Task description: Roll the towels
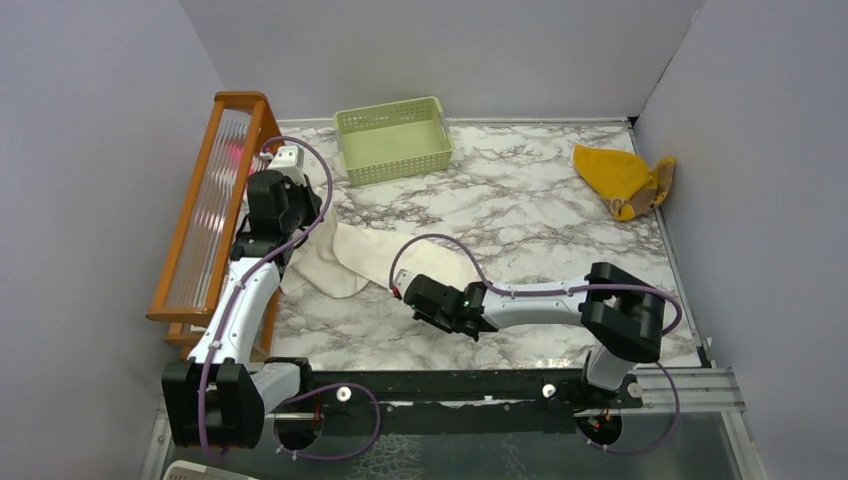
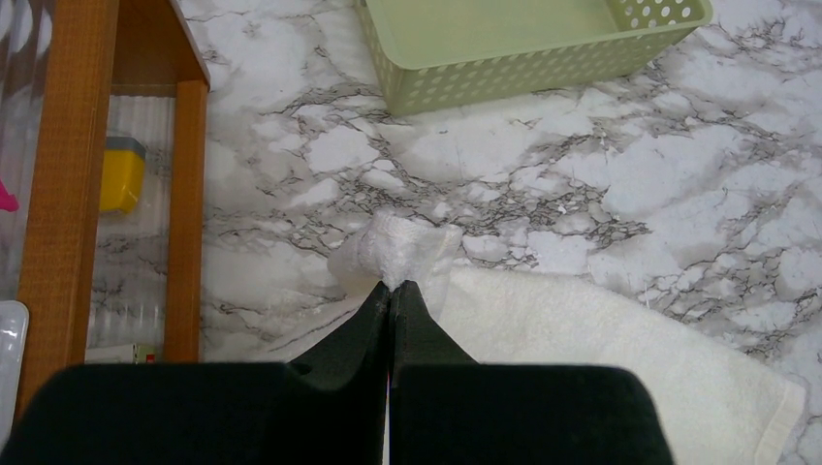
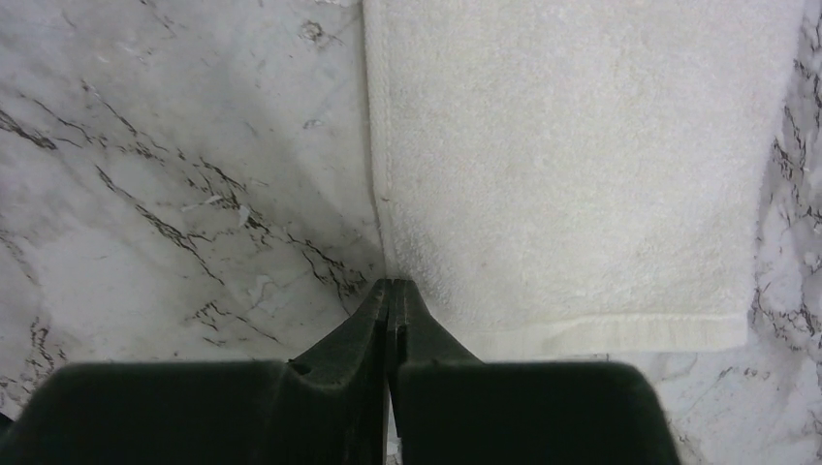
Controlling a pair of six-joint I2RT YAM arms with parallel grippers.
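Observation:
A white towel lies stretched over the left half of the table, its left part gathered and folded. In the left wrist view, a crumpled peak of the towel rises at the tips of my left gripper, which is shut on it. My right gripper is shut at the towel's long side edge, near its hemmed end. That edge of the towel runs right up to the fingertips; whether any cloth is pinched there cannot be told. The rest of the towel there lies flat.
Beside the left arm stands a wooden rack with clear panels. A green basket sits at the back, and a yellow cloth lies at the back right. The marble tabletop between basket and yellow cloth is bare.

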